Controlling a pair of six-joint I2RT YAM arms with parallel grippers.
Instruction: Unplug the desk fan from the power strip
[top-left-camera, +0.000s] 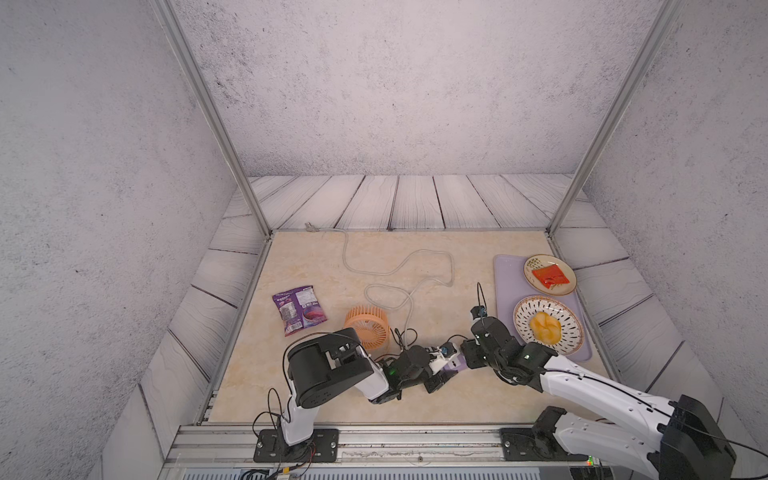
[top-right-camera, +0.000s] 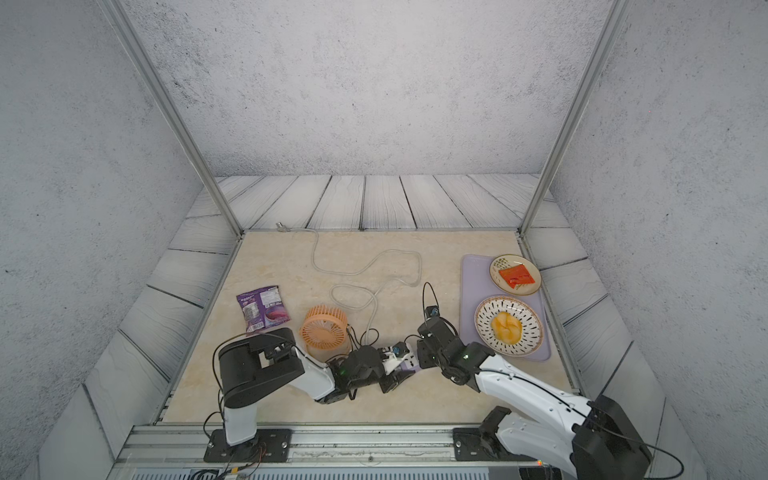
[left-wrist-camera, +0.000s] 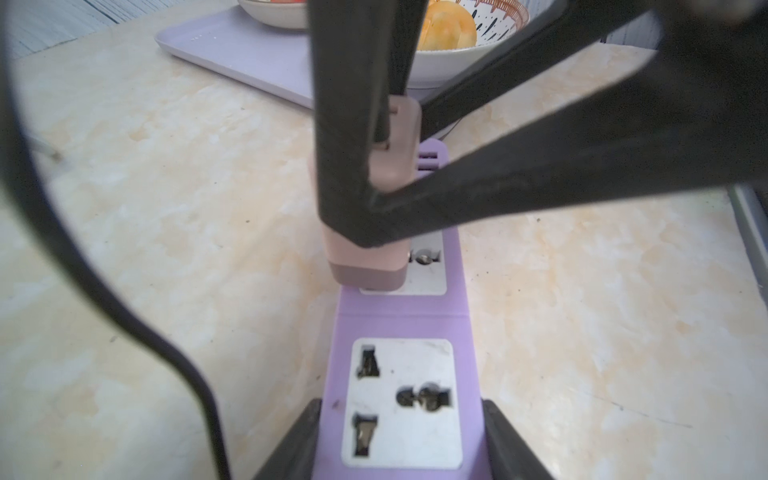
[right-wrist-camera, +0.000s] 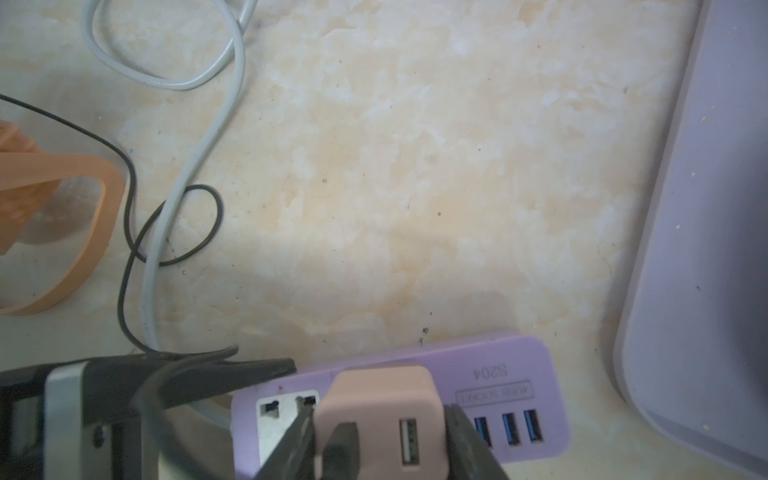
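Note:
In the left wrist view, my left gripper is shut on the near end of the lilac power strip (left-wrist-camera: 400, 324), its fingers pressed against both long sides. Farther along, the pink plug (left-wrist-camera: 368, 265) stands over a white socket face. My right gripper is around that plug (right-wrist-camera: 380, 384) in the right wrist view, with fingers (right-wrist-camera: 297, 444) flush against both sides. Whether the plug's prongs sit in the socket is hidden. The orange desk fan (top-left-camera: 367, 326) rests on the table behind the left gripper; its thin black cable (right-wrist-camera: 212, 232) lies looped nearby.
A grey-white cord (top-left-camera: 432, 252) winds across the back of the table. At the right, a lilac tray (top-left-camera: 509, 280) carries two dishes with food. The purple packet (top-left-camera: 299, 309) lies at the left. The middle of the table is mostly free.

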